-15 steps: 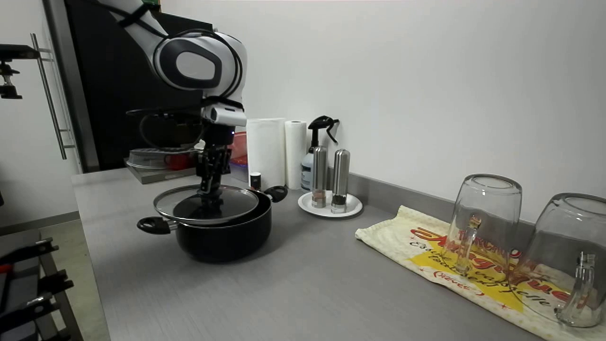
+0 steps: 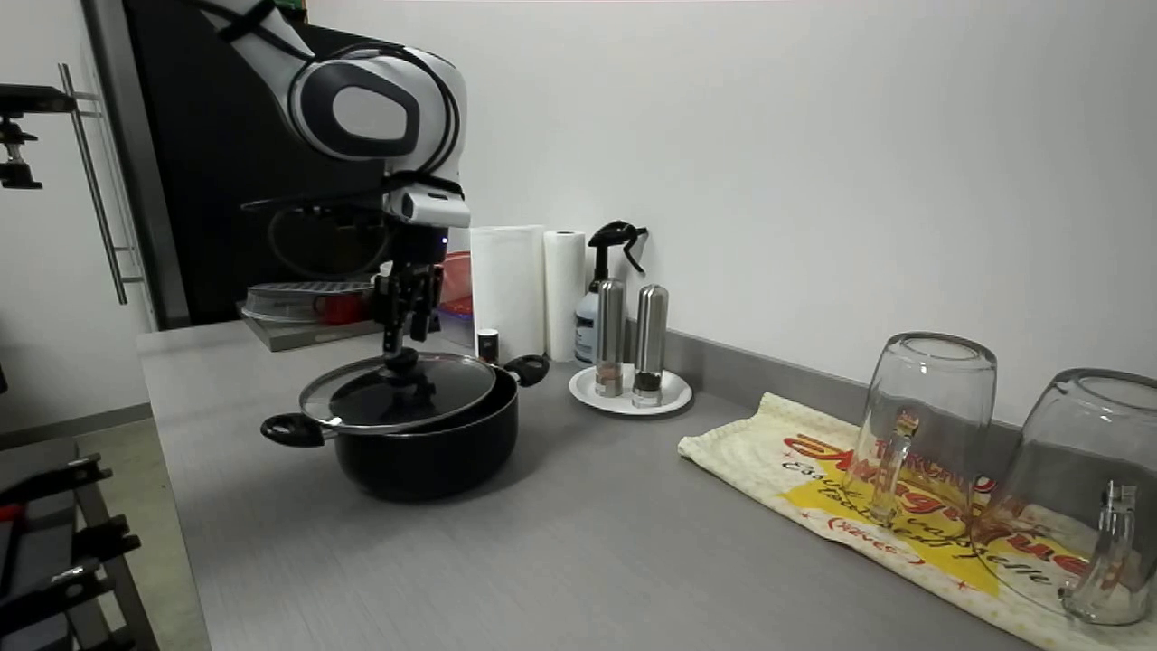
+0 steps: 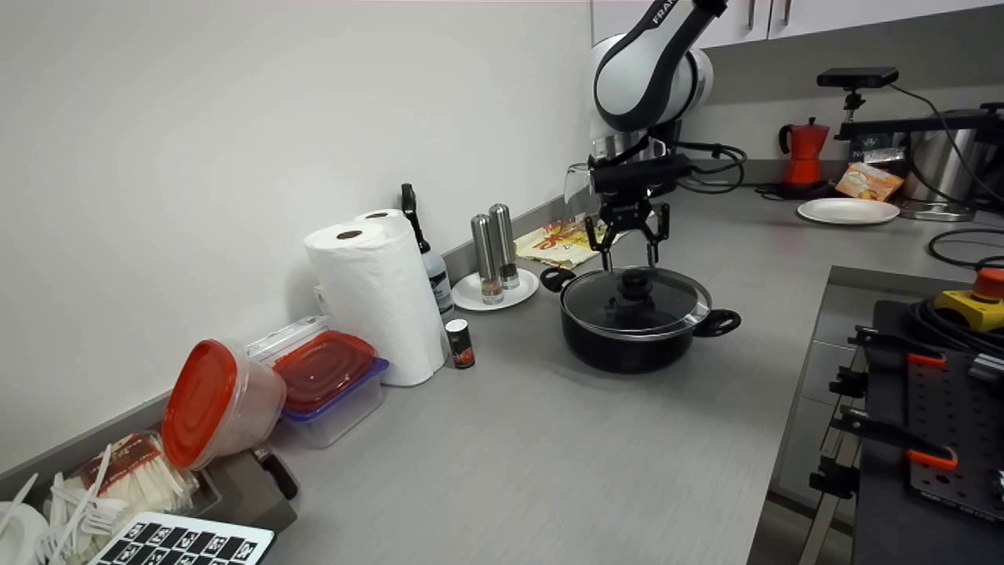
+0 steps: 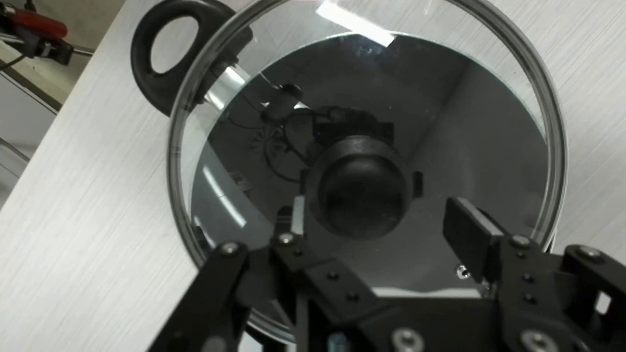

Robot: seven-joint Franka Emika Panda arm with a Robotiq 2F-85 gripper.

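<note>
A black two-handled pot (image 2: pixel 428 467) stands on the grey counter. Its glass lid (image 2: pixel 456 380) lies on top, off centre toward the left in exterior view 1, so a strip of the pot's inner wall shows at the right. The lid's round black knob (image 4: pixel 361 187) points up. Just above it, my gripper is open, fingers apart and holding nothing. In exterior view 2 the fingertips hang near the lid (image 3: pixel 673 300), behind the knob (image 3: pixel 636 282). Whether a fingertip touches the knob I cannot tell.
A white plate (image 2: pixel 681 392) with two tall grinders stands toward the wall, near paper rolls (image 2: pixel 507 287) and a small black jar (image 2: pixel 488 345). Two upside-down glass mugs (image 2: pixel 922 423) rest on a printed towel (image 2: pixel 759 456). The counter in front of the pot is clear.
My gripper has risen a little from the knob and its fingers have parted. The lid has shifted slightly to the right on the pot in exterior view 1; the pot stands where it was.
</note>
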